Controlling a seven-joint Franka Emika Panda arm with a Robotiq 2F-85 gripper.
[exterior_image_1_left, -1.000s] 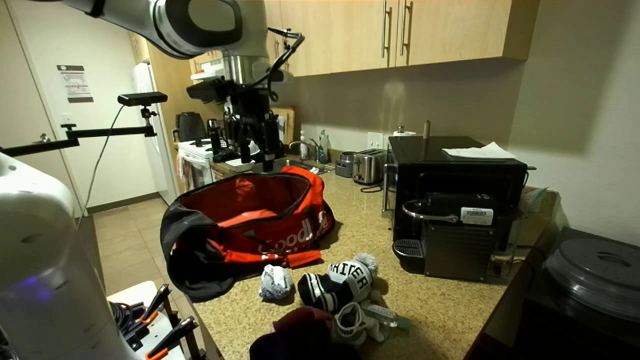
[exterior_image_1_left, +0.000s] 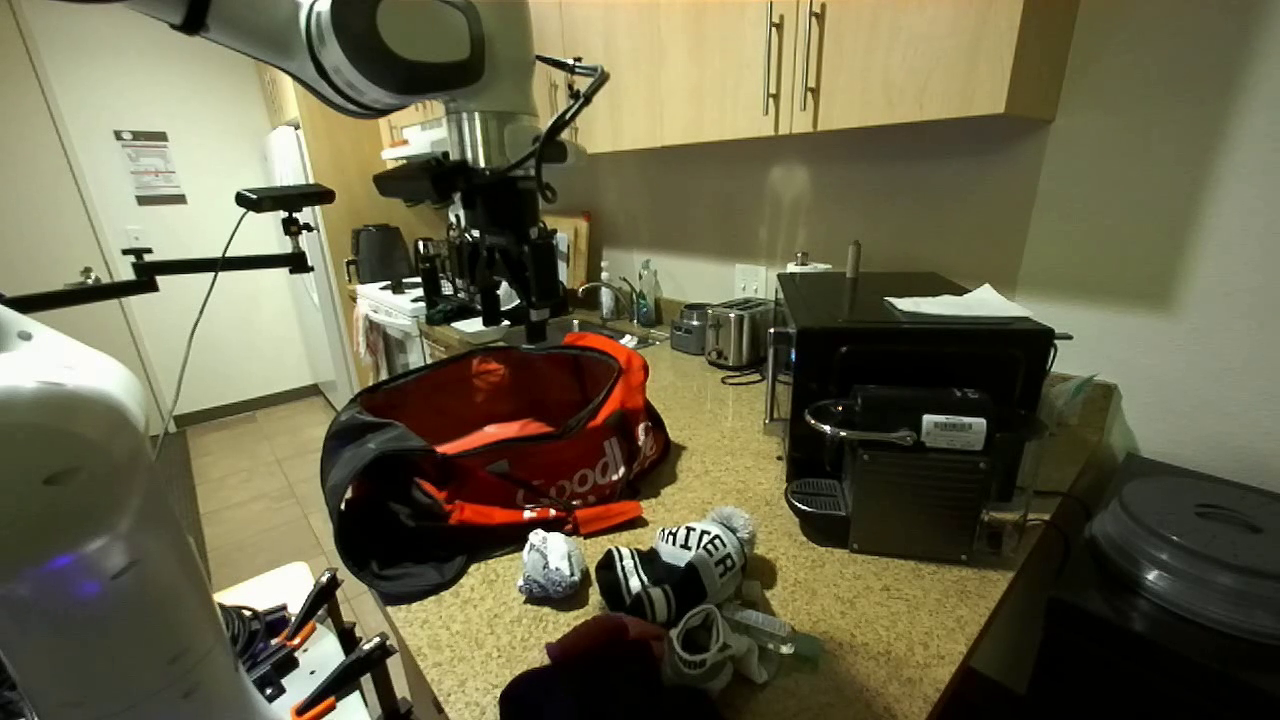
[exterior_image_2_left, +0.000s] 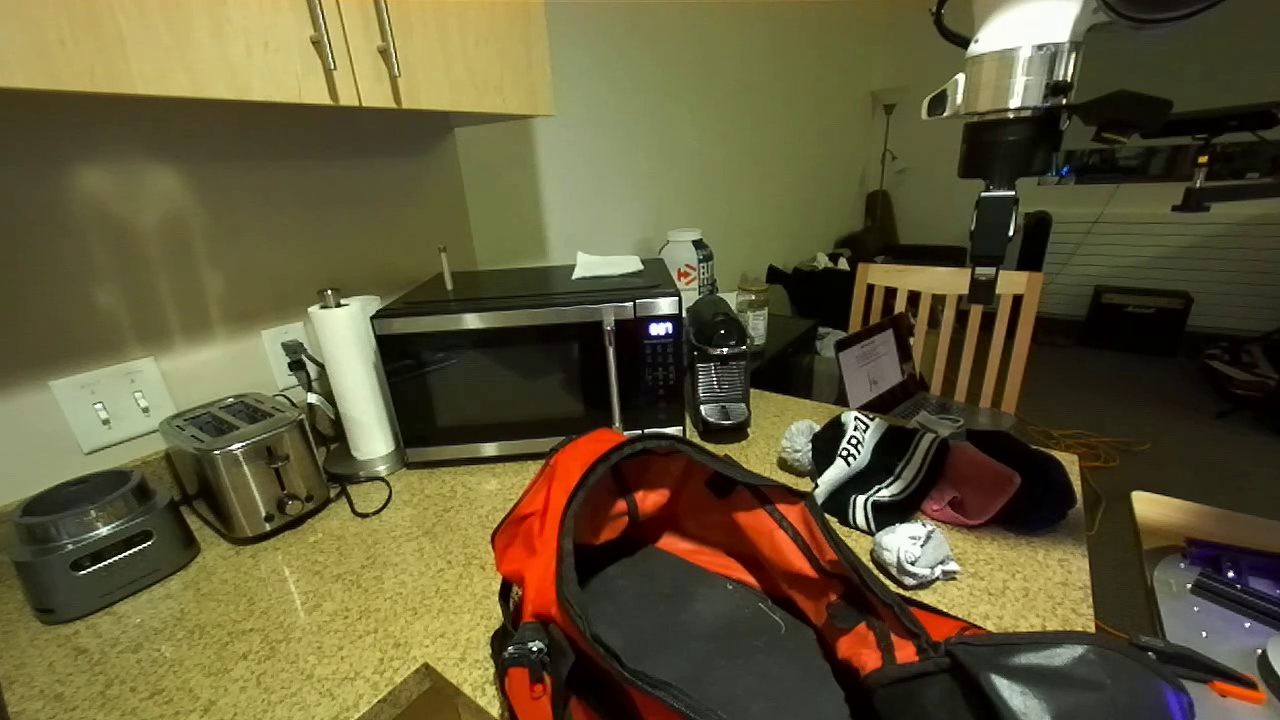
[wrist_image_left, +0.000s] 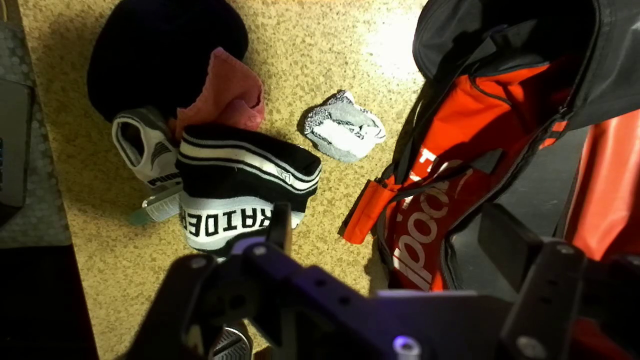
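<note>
My gripper (exterior_image_1_left: 513, 317) hangs above the counter, its two fingers apart with nothing between them. In the wrist view one finger (wrist_image_left: 280, 231) overlaps the edge of the black, white and grey knit beanie (wrist_image_left: 240, 174); the other appears over the bag. The red and black duffel bag (exterior_image_2_left: 708, 600) lies with its top unzipped, its visible floor bare. Between bag and beanie is a crumpled grey-white sock (wrist_image_left: 343, 129). Beside the beanie are a pink cloth (wrist_image_left: 234, 93), a dark cap-like item (wrist_image_left: 162, 54), a white-grey sock (wrist_image_left: 141, 147) and a clear bottle (wrist_image_left: 163, 205).
Behind the clothes stand a coffee machine (exterior_image_1_left: 918, 480) and a black microwave (exterior_image_2_left: 516, 372). Farther along the counter are a toaster (exterior_image_2_left: 246, 462), a paper towel roll (exterior_image_2_left: 351, 378) and a grey appliance (exterior_image_2_left: 102, 546). Bare counter (exterior_image_2_left: 360, 552) lies between toaster and bag.
</note>
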